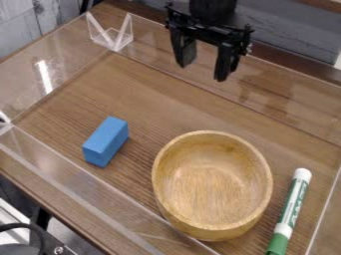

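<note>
My gripper hangs at the top centre of the camera view, black, its two fingers apart with nothing visible between them, above bare wooden table. A blue block lies at the lower left. An empty tan bowl sits at the lower middle. A green and white marker lies at the lower right.
A clear, V-shaped plastic piece stands at the upper left. The middle of the wooden table is bare. Dark areas show beyond the table at the top and bottom left.
</note>
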